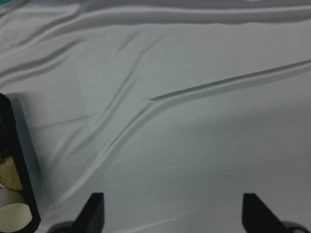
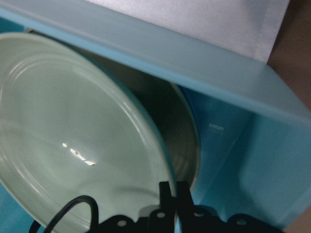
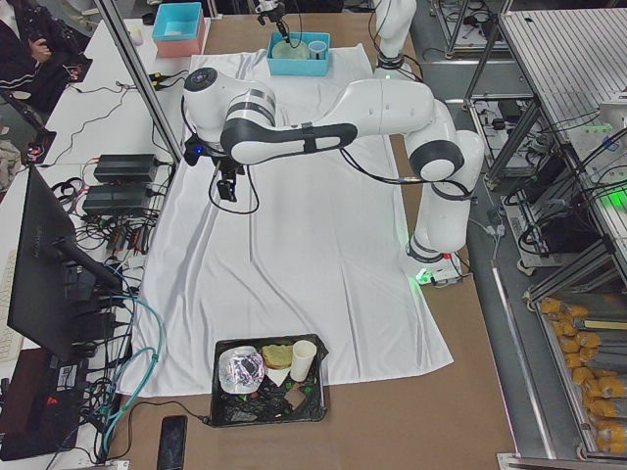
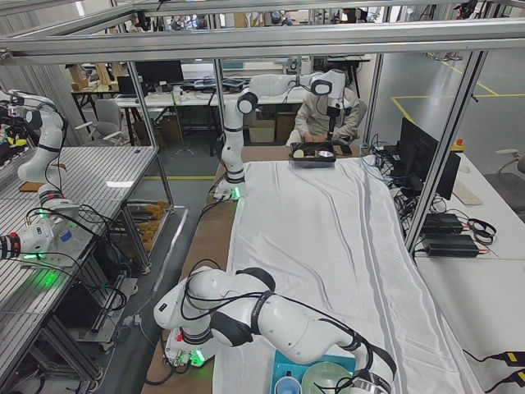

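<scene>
A blue bin (image 3: 300, 67) at the far end of the cloth holds a pale green plate (image 2: 73, 121) and a cup (image 3: 317, 48). My right gripper is shut on the rim of the plate, inside the bin. Another plate (image 2: 182, 141) lies partly under the plate. My left gripper (image 3: 226, 186) hangs over the white cloth (image 3: 294, 255), open, with nothing between its fingers in the left wrist view.
A black crate (image 3: 269, 416) with a foil item, food and a white cup stands at the near end of the cloth. The middle of the cloth is clear. A monitor (image 3: 44, 284) and cables line the left side.
</scene>
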